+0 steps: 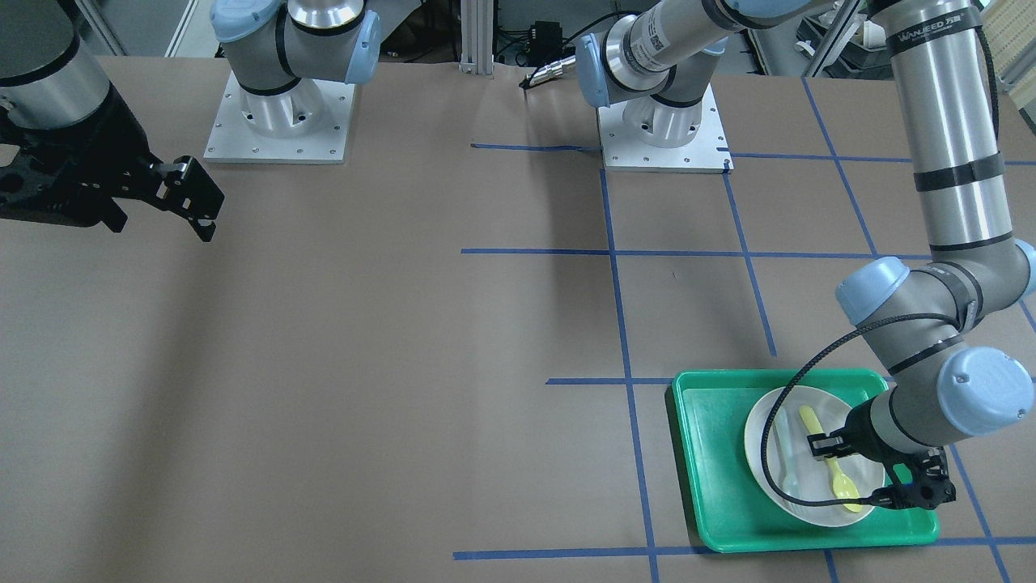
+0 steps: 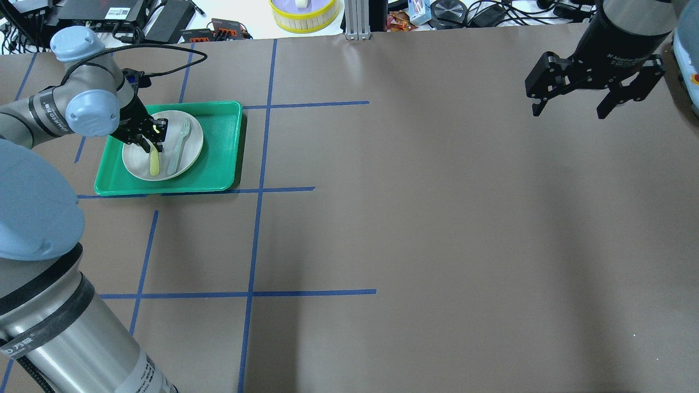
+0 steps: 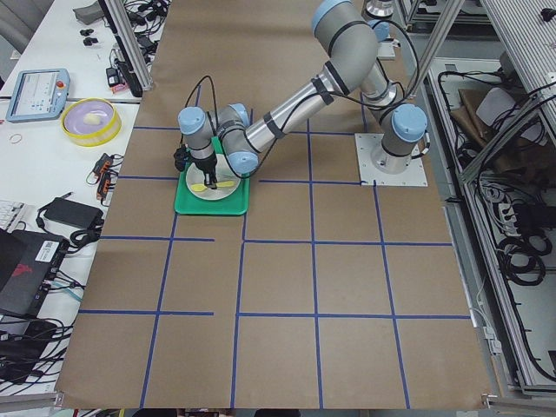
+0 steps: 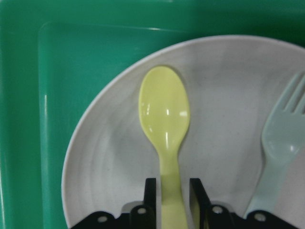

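Note:
A yellow spoon [image 4: 164, 112] lies on a white plate [image 4: 109, 157], bowl toward the top of the wrist view, with a pale mint fork [image 4: 281, 143] to its right. The plate sits in a green tray [image 1: 714, 525] at the lower right of the front view. My gripper is low over the plate, open, with one black finger on each side of the spoon's handle. In the top view the spoon [image 2: 154, 164] is partly hidden beneath the gripper.
Another black gripper [image 1: 184, 194] hangs at the upper left of the front view. The taped table [image 1: 408, 369] is clear left of the tray. Other arm bases [image 1: 670, 155] stand at the back.

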